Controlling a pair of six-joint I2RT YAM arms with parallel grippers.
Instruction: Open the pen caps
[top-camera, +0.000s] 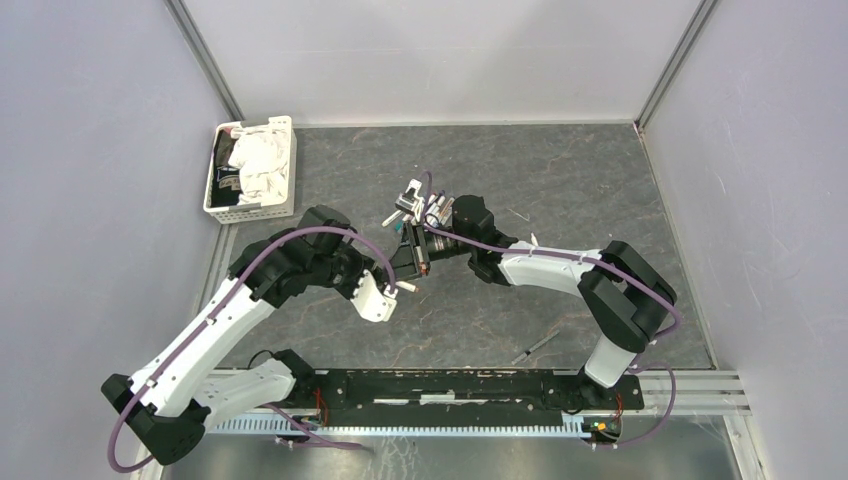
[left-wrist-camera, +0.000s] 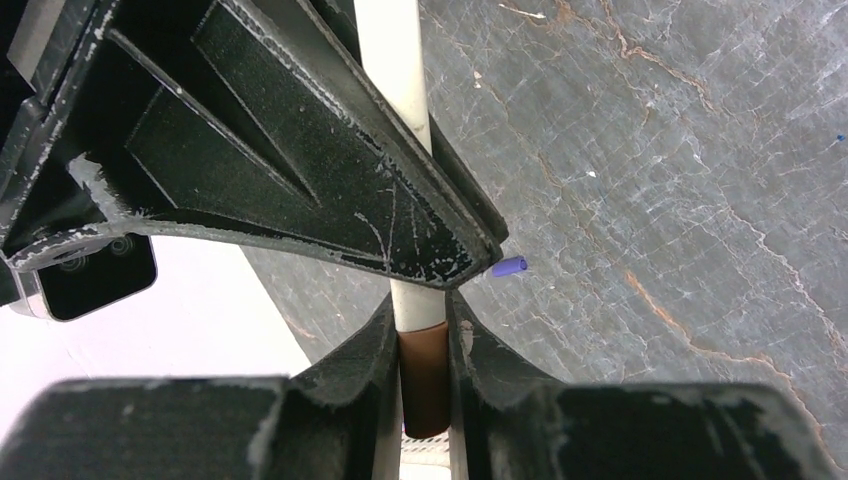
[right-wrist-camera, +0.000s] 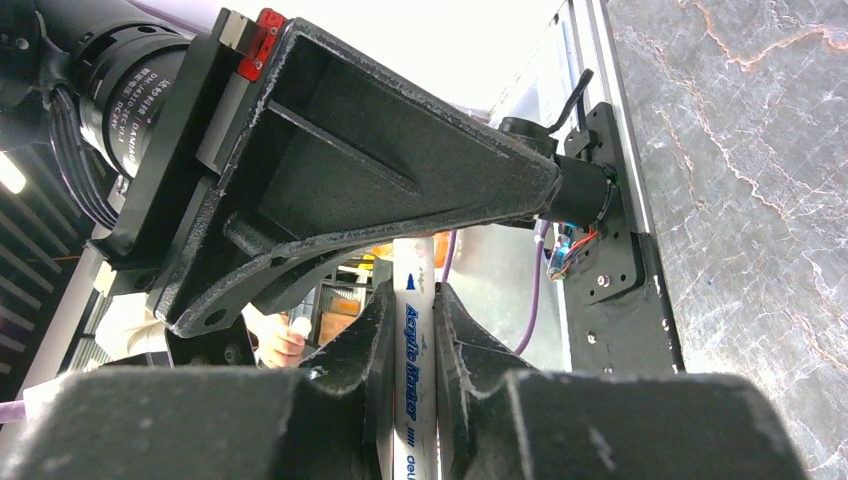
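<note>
A white marker with a brown cap is held between both grippers near the middle. In the left wrist view, the fingers of my left gripper are around the brown cap (left-wrist-camera: 424, 378); whether they grip it tightly is unclear. My right gripper is shut on the white printed barrel (right-wrist-camera: 411, 370). Its black body hides part of the marker in the left wrist view. In the top view, a pile of markers (top-camera: 391, 218) lies behind the grippers, partly hidden by the right arm.
A white basket (top-camera: 215, 206) with cloth stands back left. A grey pen (top-camera: 535, 346) lies at the front right. A small blue cap (left-wrist-camera: 509, 266) lies on the floor. The back and right of the floor are mostly clear.
</note>
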